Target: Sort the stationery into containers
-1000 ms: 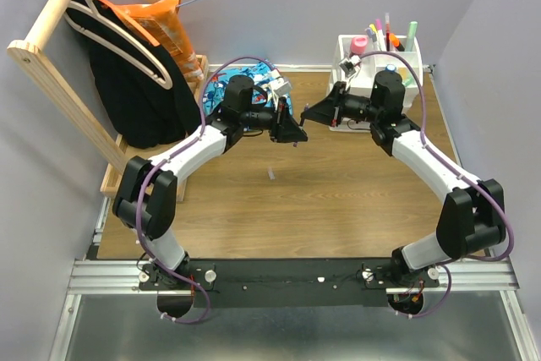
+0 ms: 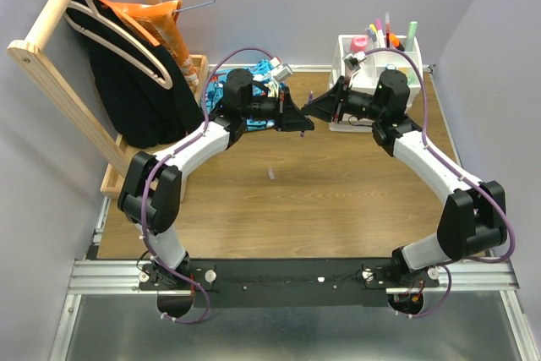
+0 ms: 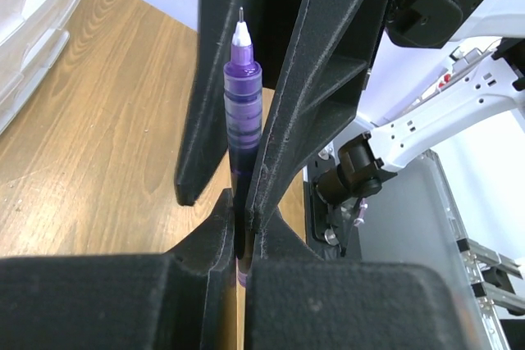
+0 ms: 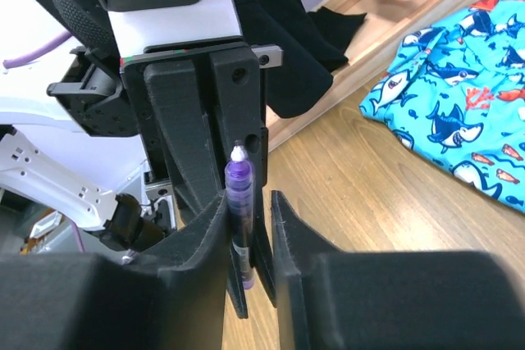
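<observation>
A purple pen (image 3: 244,96), upright, is between the two grippers at the middle of the top view. My left gripper (image 2: 303,122) is shut on it, the pen's white tip pointing up. My right gripper (image 2: 314,108) meets it from the right; in the right wrist view the pen (image 4: 239,186) stands at that gripper's fingertips, but whether those fingers press on it is hard to tell. The white stationery organizer (image 2: 347,50), holding pens and markers, stands at the back right.
Blue shark-print cloth (image 4: 451,129) lies behind the left arm. A wooden rack (image 2: 55,82) with hangers and dark clothing stands at left. A small light strip (image 2: 271,173) lies on the otherwise clear middle table (image 2: 296,209).
My left gripper has shifted slightly right and up in the top view with the pen, closing in on my right gripper, which has barely moved.
</observation>
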